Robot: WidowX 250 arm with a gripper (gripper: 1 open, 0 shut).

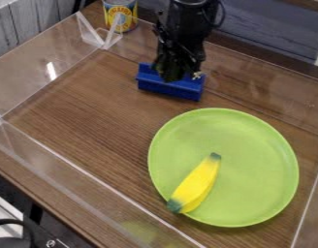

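My black gripper (pixel 174 66) hangs over a blue block-like object (pixel 173 87) at the upper middle of the table, hiding part of it; whether its fingers are open or shut, or hold anything, is hard to make out. In the lower right, a large green plate (pixel 260 165) carries a yellow banana-shaped item (pixel 197 182) with a green tip.
A can (pixel 119 14) stands at the back left edge, with a pale translucent item (pixel 101 34) beside it. The wooden table (pixel 84 121) is otherwise clear at left and middle, bounded by a transparent rim along the left.
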